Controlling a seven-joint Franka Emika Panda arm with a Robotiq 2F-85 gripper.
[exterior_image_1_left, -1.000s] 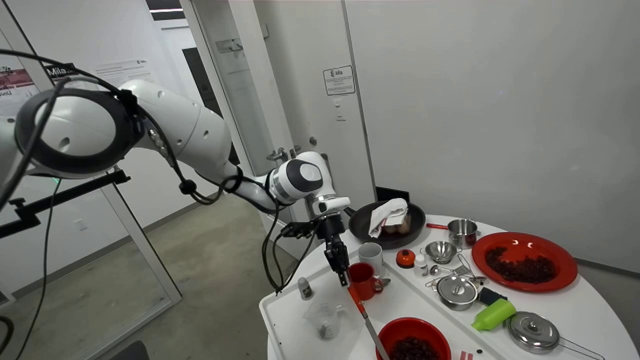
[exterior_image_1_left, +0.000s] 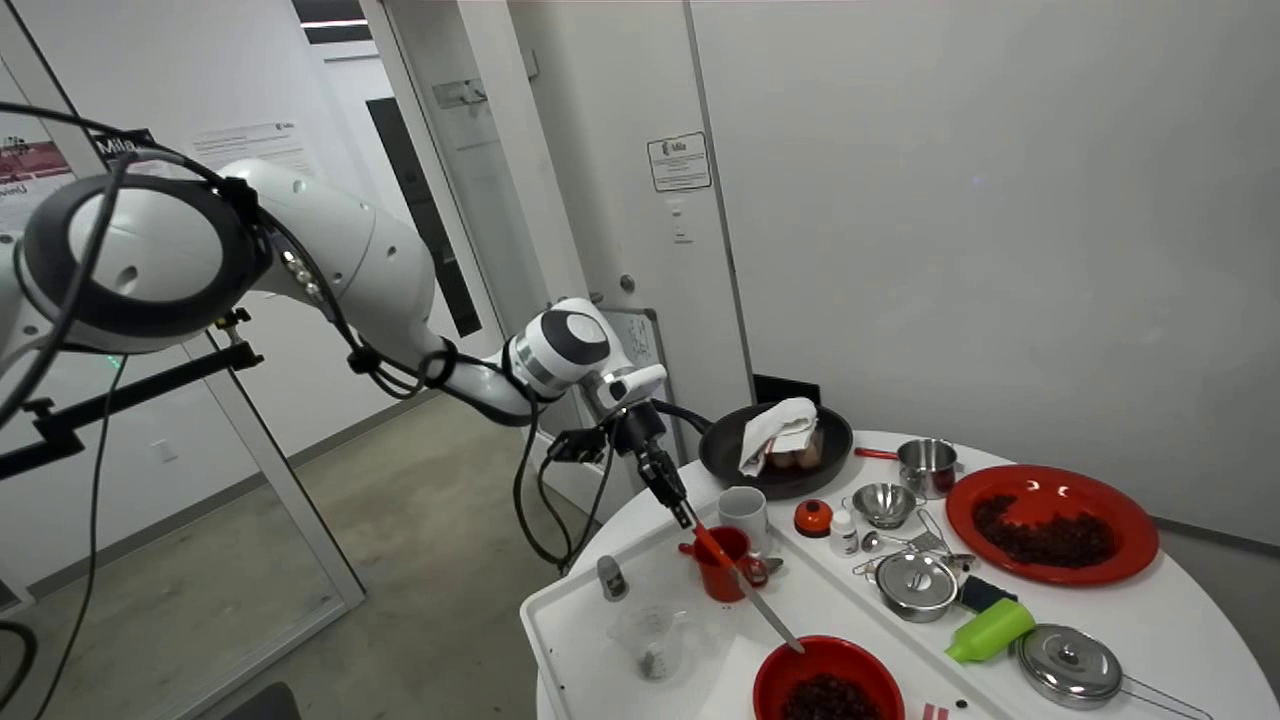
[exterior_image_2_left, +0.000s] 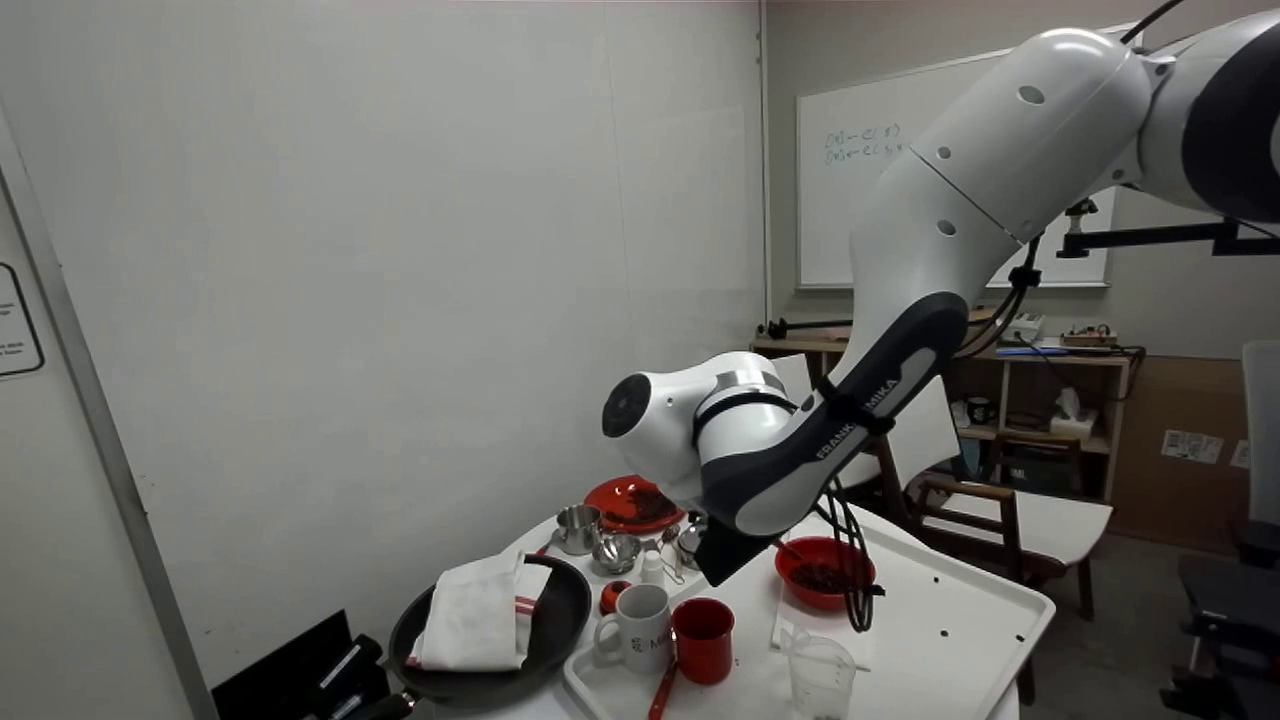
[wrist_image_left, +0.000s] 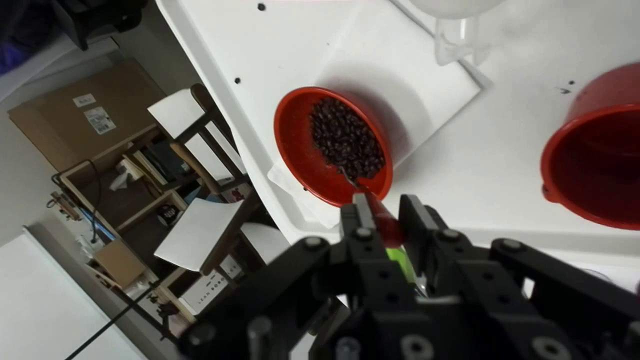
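Note:
My gripper (exterior_image_1_left: 689, 518) is shut on the red handle of a metal utensil (exterior_image_1_left: 769, 617). In the wrist view, the red handle (wrist_image_left: 384, 222) lies between the fingers and the thin metal part runs down to the red bowl (wrist_image_left: 294, 150). Its far end is at the near side of the dark beans (wrist_image_left: 345, 138) inside; how deep it goes cannot be told. From exterior view 1 the utensil slants down over the red mug (exterior_image_1_left: 721, 582) to the rim of the red bowl (exterior_image_1_left: 828, 654). The fingers are hidden in exterior view 2.
A white tray (exterior_image_2_left: 960, 612) carries the bowl, a clear measuring cup (exterior_image_2_left: 822, 678), the red mug and a white mug (exterior_image_2_left: 642, 626). Beyond stand a red plate of beans (exterior_image_1_left: 1116, 516), a black pan (exterior_image_1_left: 720, 450), a green bottle (exterior_image_1_left: 992, 630) and several metal pots.
My gripper has shifted left and slightly up in exterior view 1. The utensil slants more, and its far end has moved up and right along the bowl.

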